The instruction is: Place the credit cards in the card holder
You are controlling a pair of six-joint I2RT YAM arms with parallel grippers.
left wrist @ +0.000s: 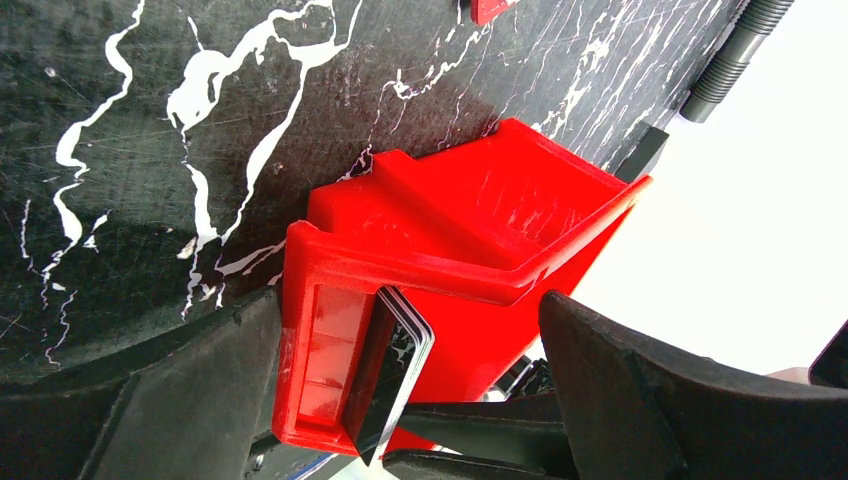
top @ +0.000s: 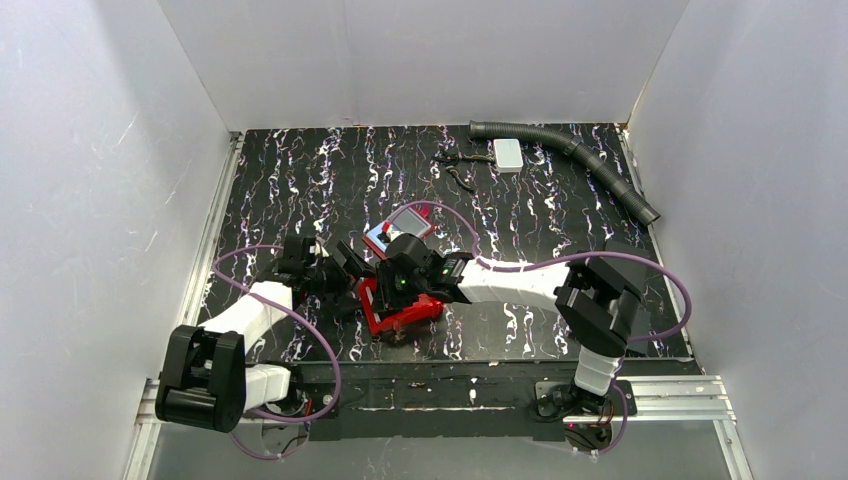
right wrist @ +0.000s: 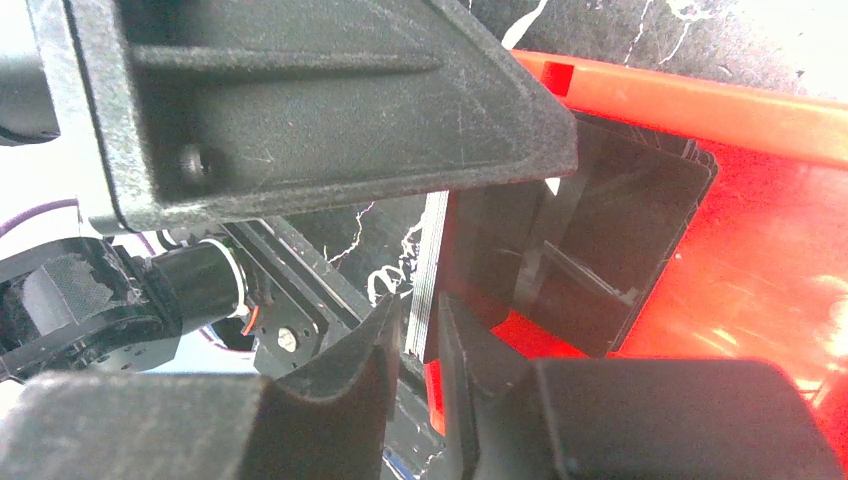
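The red card holder (top: pixel 420 314) lies at the front middle of the table, between both grippers. A stack of dark cards (left wrist: pixel 385 375) with pale edges stands in its end compartment in the left wrist view; in the right wrist view the cards (right wrist: pixel 615 240) fill that end. My left gripper is open over the holder's end, with the red plastic and cards in view between its fingers. My right gripper (top: pixel 385 290) is over the holder, its fingers close around the card stack; whether they touch or hold it I cannot tell.
A red-framed tablet-like object (top: pixel 405 225) lies behind the holder. Pliers (top: pixel 455 158), a white box (top: pixel 507 155) and a grey corrugated hose (top: pixel 570 148) are at the back right. The back left of the table is clear.
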